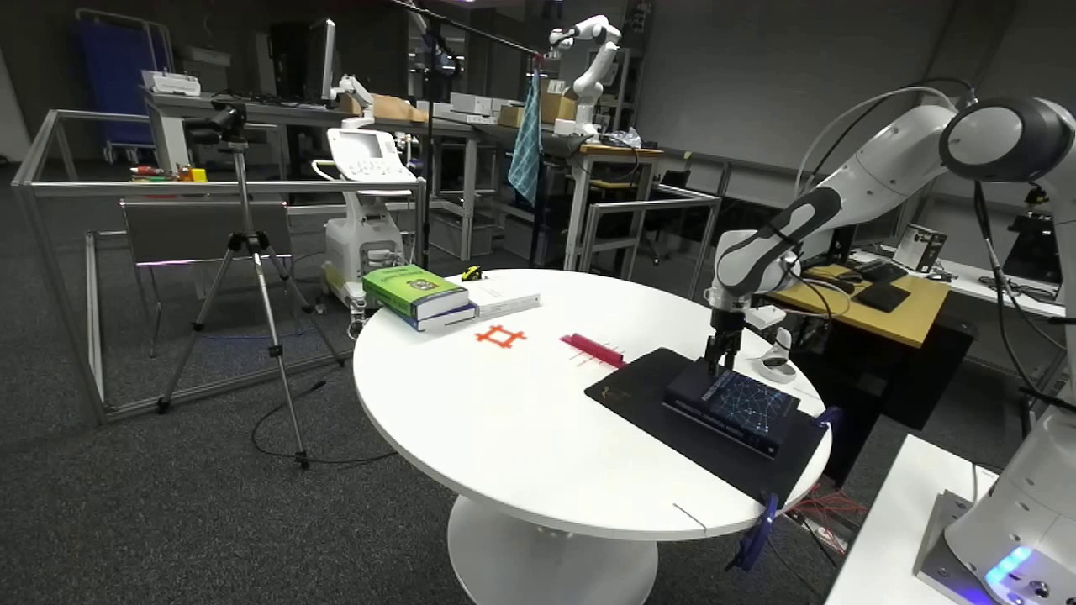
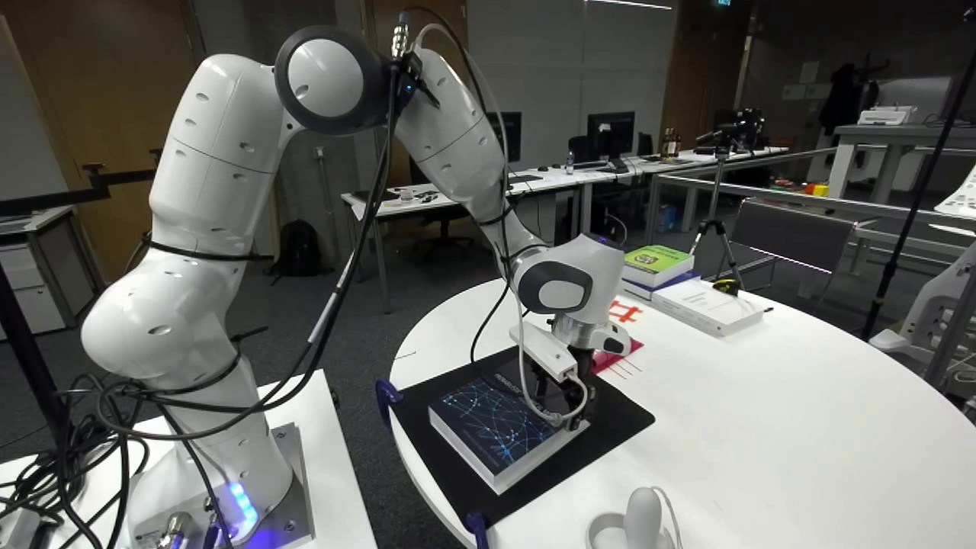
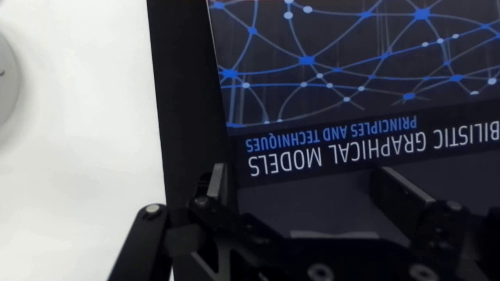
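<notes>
A thick dark book (image 1: 748, 405) with a blue network pattern lies flat on the black mat (image 1: 632, 381). Its title, "...bilistic Graphical Models", reads upside down on the cover (image 3: 361, 61) in the wrist view. My gripper is open and points down at the book's far side in exterior view 1. One finger (image 3: 216, 181) is at the book's edge, beside the mat strip, while the other finger (image 3: 404, 187) is above the plain part of the cover. Whether either touches the book, I cannot tell. Exterior view 2 has the gripper (image 2: 574, 410) partly behind a cable.
On the white table (image 1: 474, 423) are a green book (image 1: 415, 289) on a blue one, a white book (image 1: 504, 297), an orange frame (image 1: 500, 336) and a red bar (image 1: 595, 349). A white controller (image 2: 643, 517) stands near the mat. Blue clamps (image 1: 758, 534) grip the table's edge.
</notes>
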